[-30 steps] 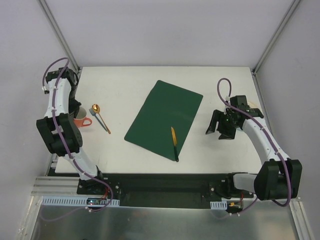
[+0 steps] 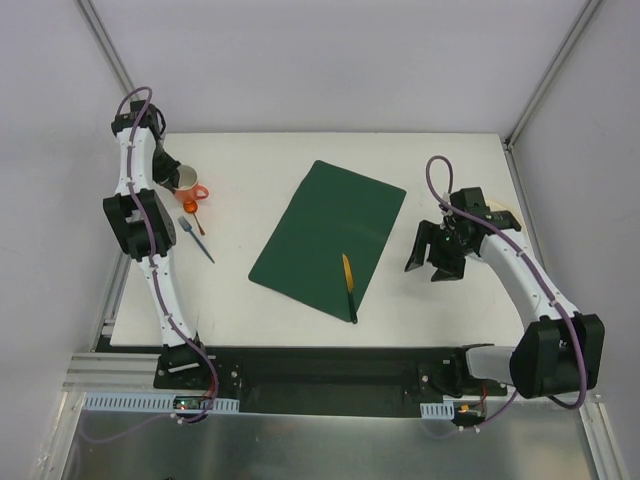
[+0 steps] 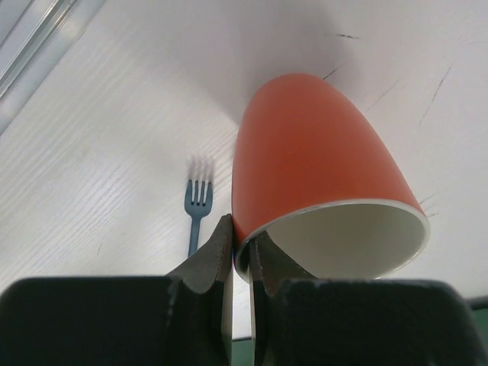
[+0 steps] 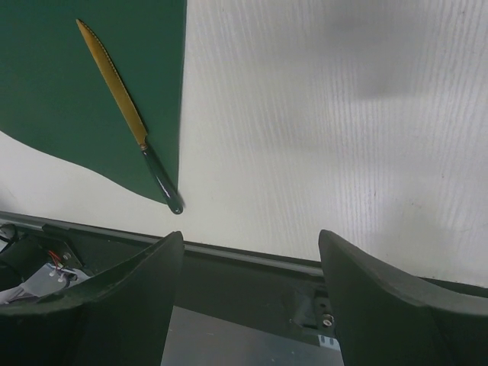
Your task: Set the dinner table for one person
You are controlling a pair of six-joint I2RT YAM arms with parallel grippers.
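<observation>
An orange mug (image 2: 187, 184) with a white inside is at the back left of the table. My left gripper is shut on its rim, one dark finger inside and one outside. Close below the mug lies a spoon (image 2: 200, 226), its reddish bowl at the mug's side; whether they touch, I cannot tell. Beside it rests a blue-grey fork (image 2: 196, 240), seen in the left wrist view as well. A knife (image 4: 126, 103) with a gold blade and green handle lies on the green placemat (image 2: 320, 240). On the right, my right gripper (image 2: 423, 272) hangs open and empty.
A pale round plate (image 2: 510, 208) shows partly behind the right arm at the table's right edge. White table (image 2: 240, 180) lies bare between the mug and the placemat. Walls stand close on the left and right.
With the mug in it, my left gripper has moved right and toward the back, up to the spoon. Just now the spoon has shifted and looks shorter and redder. The right arm moved slightly.
</observation>
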